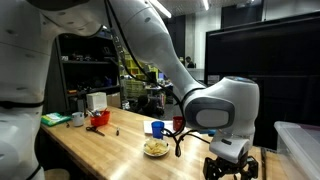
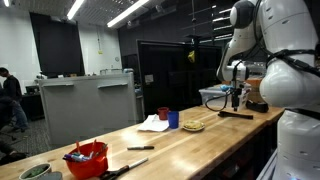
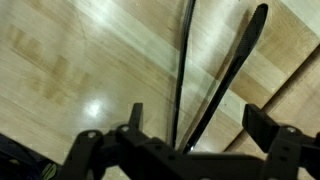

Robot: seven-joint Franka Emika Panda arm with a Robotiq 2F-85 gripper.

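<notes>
In the wrist view my gripper is open, its fingers [image 3: 134, 120] wide apart, with nothing held between them. Below, a long black utensil [image 3: 235, 62] with a rounded end lies on the wooden table. A thin black strip [image 3: 182, 65] runs beside it, and the two draw close together between the fingers; whether they join is hidden. From exterior view 2, a dark flat object [image 2: 235, 116] lies under the arm near the table's right side. The arm's wrist [image 1: 230, 140] covers most of that area in exterior view 1.
A white bowl of yellow chips [image 1: 155, 147], a blue cup [image 1: 158, 129] and a red mug [image 1: 179, 124] stand mid-table. Farther off is a red basket [image 2: 88, 160], with dark tools [image 2: 125, 168] nearby. White paper [image 2: 153, 123] lies behind. Bare table shows in front of the bowl.
</notes>
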